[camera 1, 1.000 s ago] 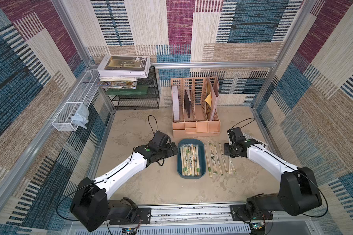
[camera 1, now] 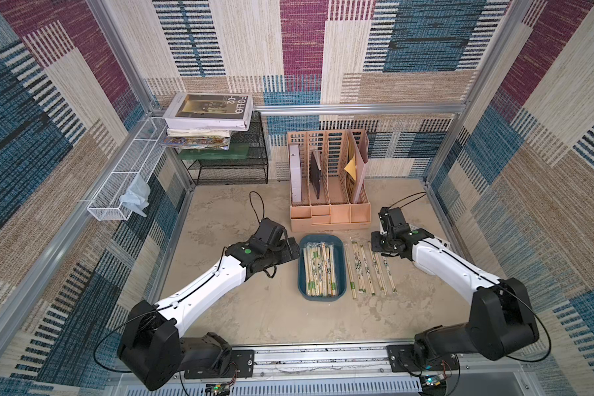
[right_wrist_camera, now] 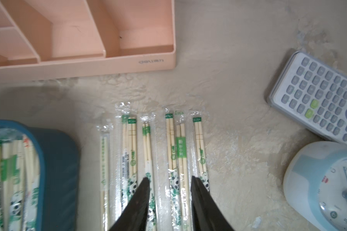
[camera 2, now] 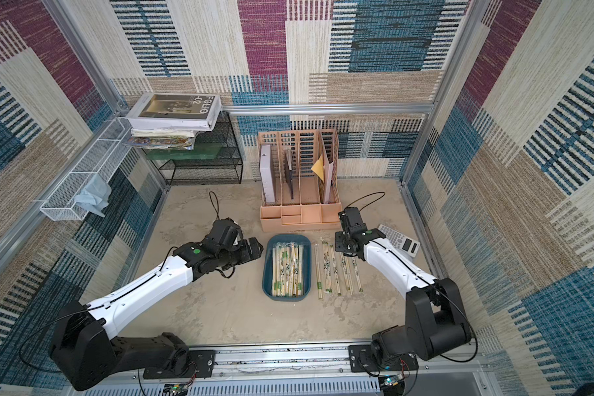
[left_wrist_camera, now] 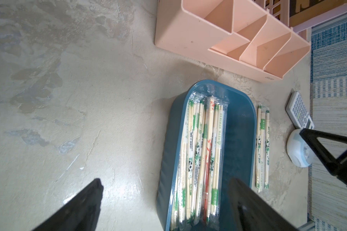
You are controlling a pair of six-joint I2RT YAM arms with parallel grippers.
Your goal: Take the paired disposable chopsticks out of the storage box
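The storage box is a blue tub at the table's middle, holding several wrapped chopstick pairs. A row of wrapped chopsticks lies side by side on the table to its right. My left gripper is open by the box's left side, nothing between its fingers. Over the right end of the row hovers my right gripper, its fingers apart. Between and below them chopsticks show lying on the table. The lower ends of the row are cut off in the right wrist view.
A pink desk organizer stands just behind the box and the row. Right of the row lie a white calculator and a round clock. The table left of the box is clear.
My right gripper has shifted slightly left over the row and slightly back, away from the front edge. My left arm and the box have stayed still.
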